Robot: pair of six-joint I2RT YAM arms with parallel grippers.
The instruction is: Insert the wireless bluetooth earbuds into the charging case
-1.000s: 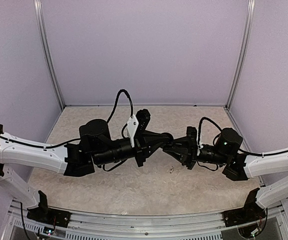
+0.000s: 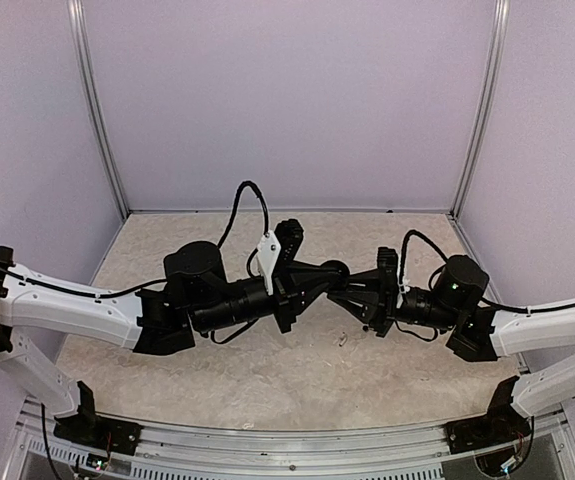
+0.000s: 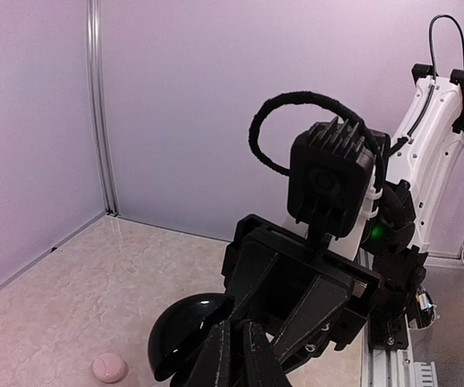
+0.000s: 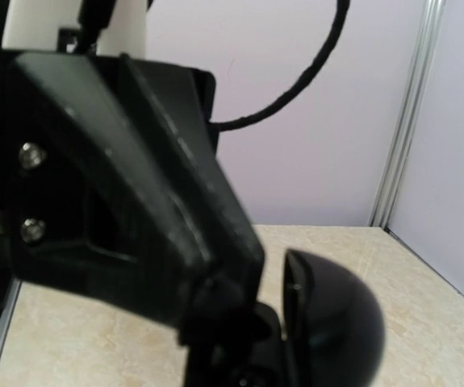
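Note:
A black rounded charging case (image 3: 185,326), its lid raised, is between my two grippers above the table. In the right wrist view the curved lid (image 4: 340,322) shows at lower right. My right gripper appears shut on the case body, its fingers apart by about the case's width. My left gripper is nearly closed on something small and dark, apparently an earbud, mostly hidden. Its fingertips are right up against the case, in the right wrist view (image 4: 215,298) too. Whether the earbud is inside its slot cannot be seen.
A small pink round object (image 3: 109,368) lies on the table in the left wrist view. The beige tabletop (image 2: 167,390) is otherwise largely bare, with a small mark or scrap (image 2: 343,340) below the grippers. Pale walls enclose the back and sides.
Both arms have shifted only slightly: the right gripper a little to the right, the left gripper a little right and down. They stay tip to tip at the case.

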